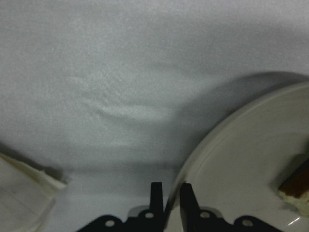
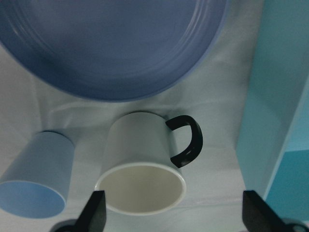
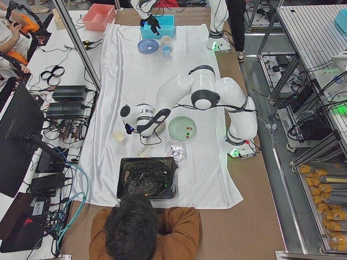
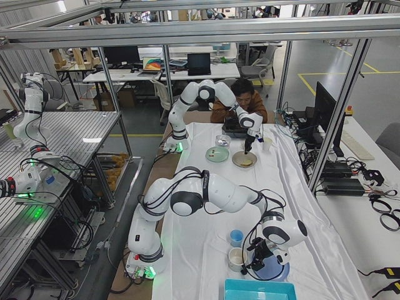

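My left gripper is down at the rim of a pale plate (image 1: 231, 164) holding a brown-crusted food piece (image 1: 297, 183); its fingers straddle the rim, and whether they grip it I cannot tell. A pale wrapper (image 1: 21, 193) lies beside it. My right gripper is open above a white mug (image 2: 130, 145) with a black handle, between a light blue cup (image 2: 34, 179) and the turquoise bin (image 2: 263, 96), with a blue plate (image 2: 111, 43) beyond. Nothing shows between the right fingertips but the mug below.
A green plate (image 3: 182, 121) with small red pieces, a foil bowl (image 3: 175, 149), a small pale cup (image 3: 119, 138) and a black tray (image 3: 146, 164) surround my left gripper. The cloth between the two arms is largely clear.
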